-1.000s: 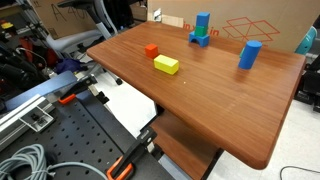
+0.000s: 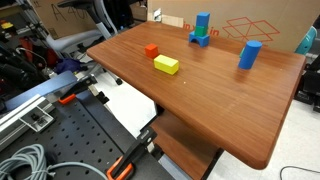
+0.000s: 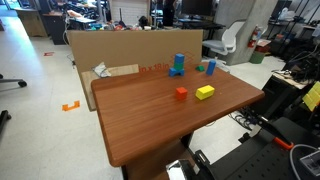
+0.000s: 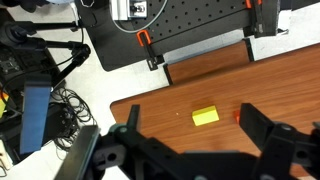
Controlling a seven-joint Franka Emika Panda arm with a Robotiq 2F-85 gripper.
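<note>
A yellow block (image 2: pixel 166 65) lies on the wooden table (image 2: pixel 222 101), with a small red block (image 2: pixel 151 49) close by. Farther back stands a stack of blue and green pieces (image 2: pixel 201 30) on a wider blue base. A separate blue upright piece (image 2: pixel 249 55) is to the right of the stack in exterior view 1. In the wrist view my gripper hangs over the table, its dark fingers spread wide apart and nothing between them. Beyond them appear the yellow block (image 4: pixel 205 116) and the red block (image 4: pixel 239 116), the latter partly covered by a finger.
A tan panel (image 3: pixel 125 55) stands behind the table. Along one side runs a black perforated bench (image 2: pixel 66 137) with orange-and-black clamps (image 2: pixel 128 162) and a coiled grey cable (image 2: pixel 27 160). A gap separates bench from table. Much of the tabletop is bare.
</note>
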